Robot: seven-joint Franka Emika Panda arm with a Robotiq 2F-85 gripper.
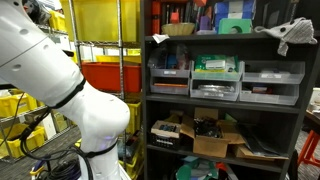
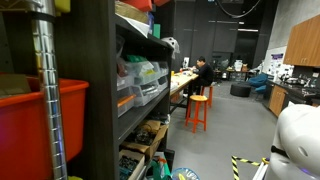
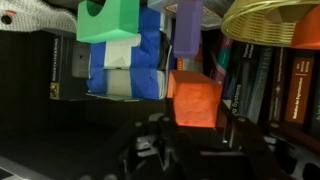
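Note:
An orange block [image 3: 197, 98] stands out in the middle of the wrist view, between the dark fingers of my gripper. The fingers look shut on its lower part, though the fingertips are dark and hard to make out. Beyond the block are a shelf's contents: a green block [image 3: 108, 20], a purple block [image 3: 187, 28], a blue-and-white package [image 3: 127, 68] and a wicker basket [image 3: 262, 22]. Exterior view 1 shows the white arm [image 1: 70, 100] at the left; the gripper itself is outside both exterior views.
Dark shelving [image 1: 225, 48] holds clear bins [image 1: 215, 90] and cardboard boxes [image 1: 208, 132]. Several books [image 3: 262, 85] stand upright in the wrist view. A grey plush toy [image 1: 289, 34] hangs at the shelf's right. Open floor [image 2: 215, 145] lies beside the shelving.

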